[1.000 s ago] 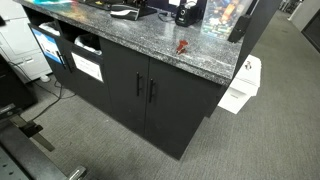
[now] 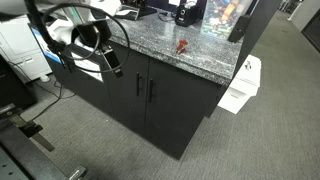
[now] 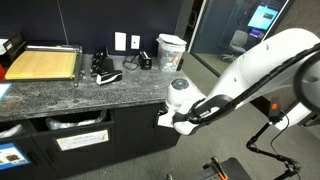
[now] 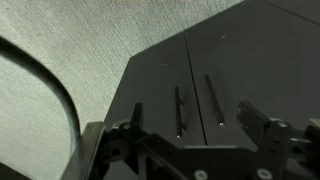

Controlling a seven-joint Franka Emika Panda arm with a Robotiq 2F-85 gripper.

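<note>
My gripper is open, its two fingers spread wide with nothing between them. In the wrist view, the dark two-door cabinet (image 4: 155,75) lies ahead, its left handle (image 4: 179,112) and right handle (image 4: 214,100) showing between the fingers. Both doors are closed. From the first exterior view, the gripper (image 2: 118,70) hangs left of the two handles (image 2: 152,91), apart from them as far as I can tell. The second exterior view has the white arm (image 3: 180,97) in front of the cabinet, hiding part of its doors.
A speckled countertop (image 2: 195,56) tops the cabinet and carries a small red item (image 2: 182,46), a clear bin (image 3: 171,51) and a tray (image 3: 48,62). An open shelf (image 3: 82,118) is left of the doors. A white box stands on the carpet (image 2: 240,140) to the right.
The arm has come into the first exterior view from the left and moved right toward the cabinet doors. The doors and countertop items stay as they were.
</note>
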